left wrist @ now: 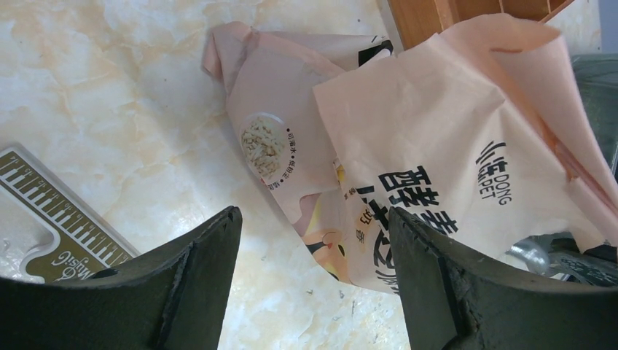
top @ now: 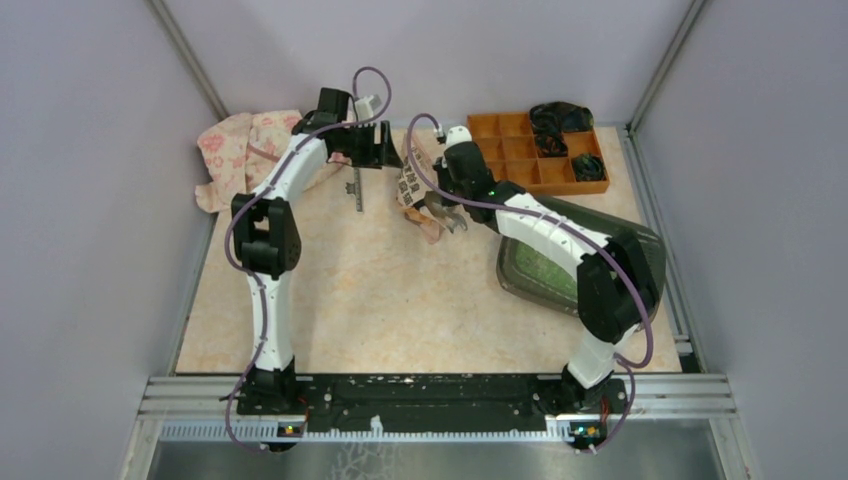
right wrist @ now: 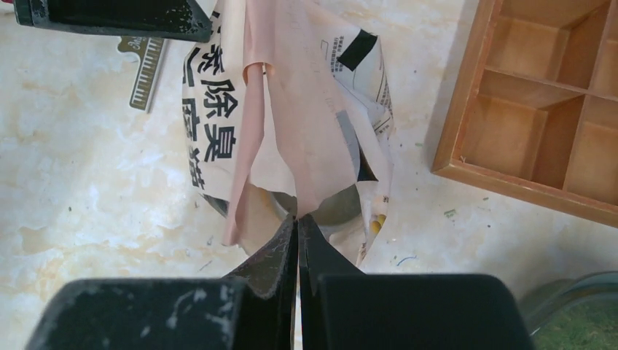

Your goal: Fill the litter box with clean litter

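Observation:
A crumpled, torn pink litter bag (top: pixel 415 175) (left wrist: pixel 444 138) (right wrist: pixel 218 109) lies at the back middle, a metal scoop (right wrist: pixel 339 211) partly hidden among its paper. My left gripper (top: pixel 385 145) hangs just left of the bag, fingers apart, with no grip on it visible. My right gripper (top: pixel 445 190) is over the bag, fingertips closed together at the paper's edge with nothing visible between them. The dark green litter box (top: pixel 520 275) (right wrist: pixel 576 321) lies on the right, partly under the right arm, with green showing inside.
A wooden compartment tray (top: pixel 520 160) (right wrist: pixel 503 124) with black items stands at the back right. A patterned cloth (top: pixel 235 165) lies at the back left, and a metal ruler (top: pixel 358 190) (right wrist: pixel 146 76) lies near the left gripper. The front middle of the table is clear.

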